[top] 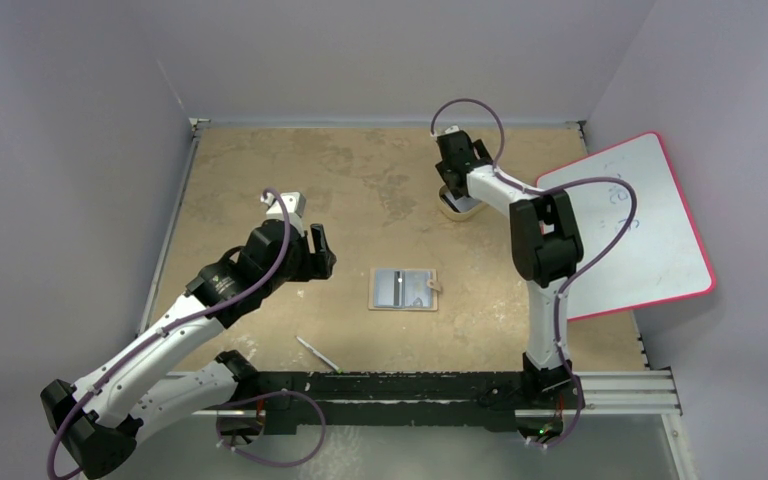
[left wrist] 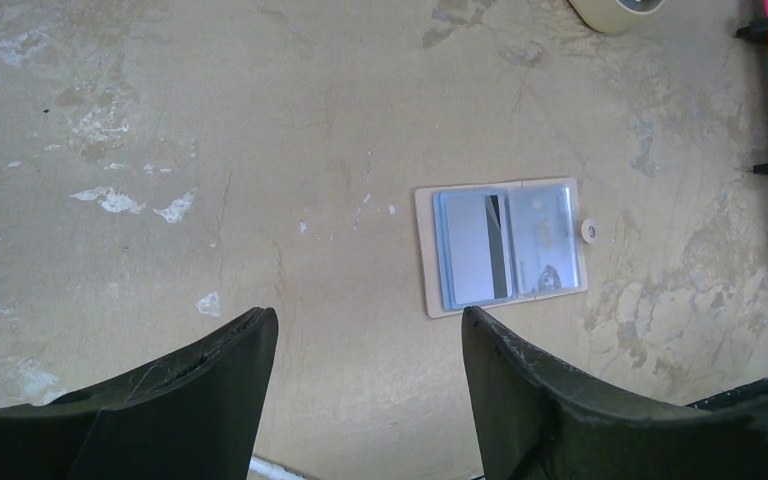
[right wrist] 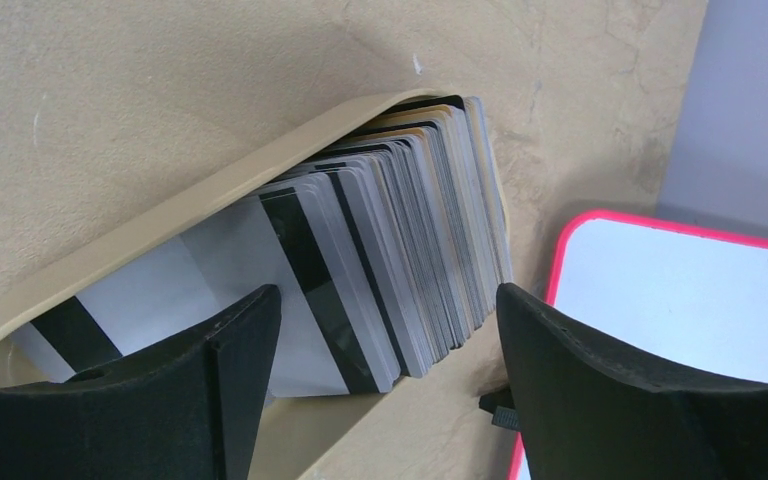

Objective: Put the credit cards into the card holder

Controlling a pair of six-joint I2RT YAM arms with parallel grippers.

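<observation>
In the right wrist view a beige oval container [right wrist: 110,245] holds a stack of credit cards [right wrist: 320,290], grey with black stripes, packed in layers. My right gripper is over them, fingers apart, nothing clearly held; from above it sits at the container [top: 459,213]. The card holder [left wrist: 425,250], a flat board with clear and blue pockets and a card showing a black stripe, lies at front centre [top: 402,305]. My left gripper [top: 320,255] hangs open to its upper left, empty; in the left wrist view its fingers frame bare table.
A red-edged whiteboard [top: 625,240] takes up the right side, close to the right arm. A white pen [top: 315,352] lies near the front edge. The table's left and back-centre are clear. Grey walls enclose the sides and back.
</observation>
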